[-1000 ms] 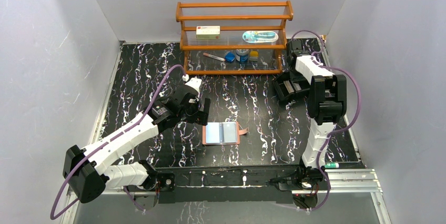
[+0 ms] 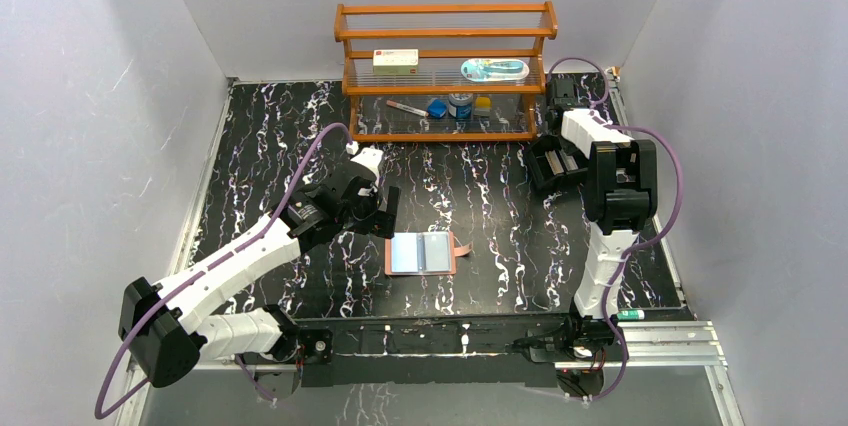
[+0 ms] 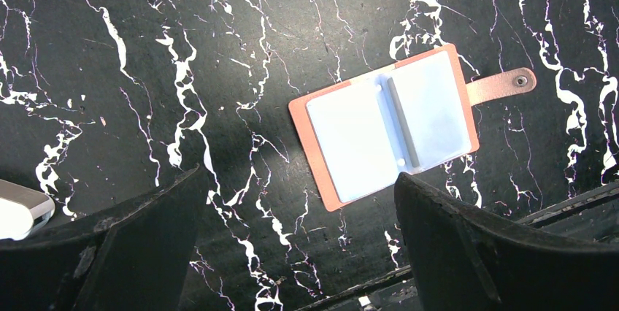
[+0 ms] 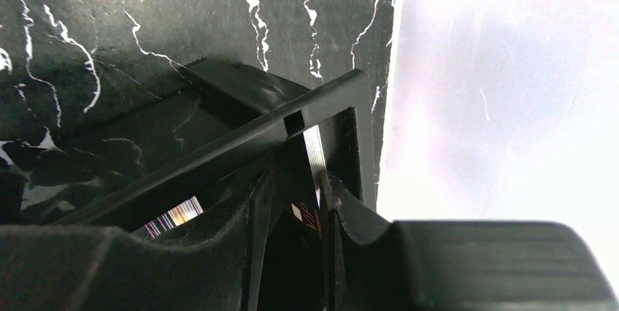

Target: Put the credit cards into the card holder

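Observation:
An open pink card holder with pale sleeves lies on the marble table, below and between the fingers of my open left gripper in the left wrist view. At the right of the top view, a black box holds cards. My right gripper is down inside this box, open a little, its fingertips at a striped card edge. Another striped card edge shows to their left. Whether a card stands between the fingers is hard to tell.
An orange rack with boxes and small items stands at the back. The right wall is close beside the black box. The table's middle and left back are clear.
The right arm has shifted slightly at the black box, and the box appears moved a little to the right. The left arm is still.

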